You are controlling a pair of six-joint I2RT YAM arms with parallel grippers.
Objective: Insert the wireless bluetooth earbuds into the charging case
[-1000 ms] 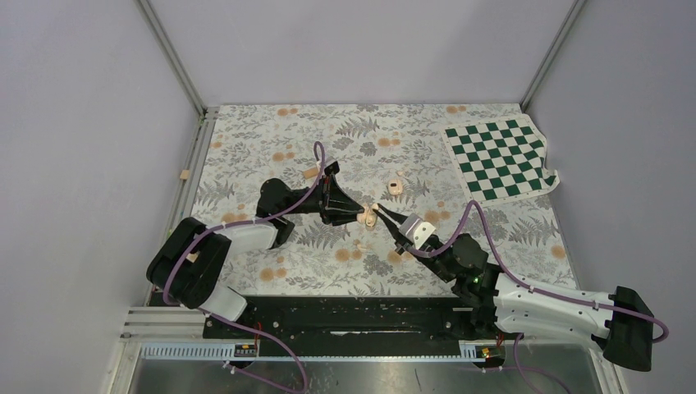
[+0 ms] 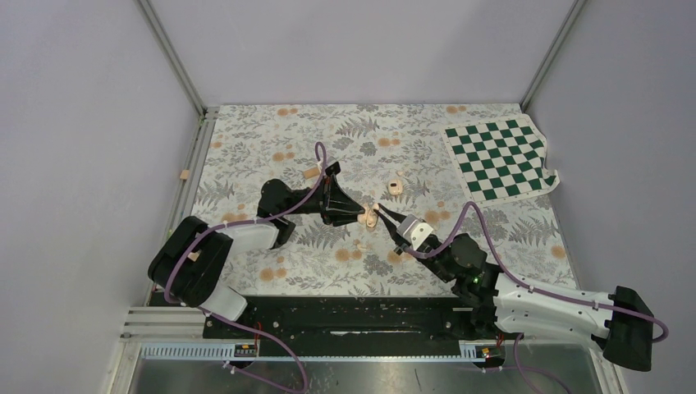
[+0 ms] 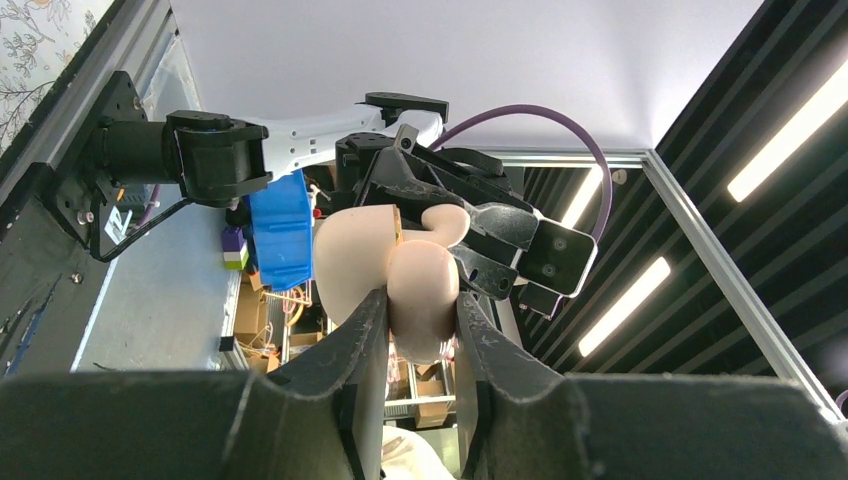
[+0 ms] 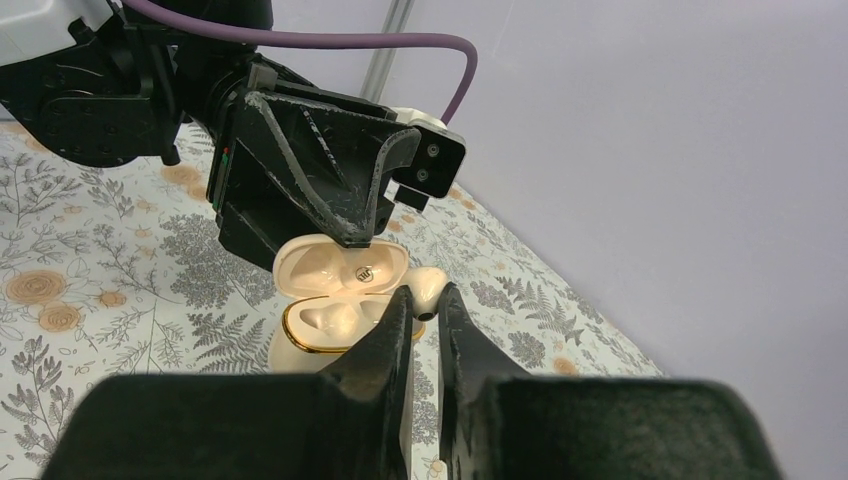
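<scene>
The cream charging case (image 2: 369, 219) is held up at the middle, lid open, in my left gripper, whose fingers are on its lid. In the right wrist view the open case (image 4: 330, 322) shows its moulded wells and gold rim, facing my right gripper. My right gripper is shut on a white earbud (image 4: 427, 283), holding it just at the right side of the case beside the lid. In the left wrist view the case hides part of the earbud and of the right fingertips.
A green-and-white checkered sheet (image 2: 501, 156) lies at the back right. A small pale square object (image 2: 395, 188) lies behind the grippers, and a tan block (image 2: 310, 173) lies behind the left arm. The rest of the patterned tabletop (image 2: 246, 139) is mostly clear.
</scene>
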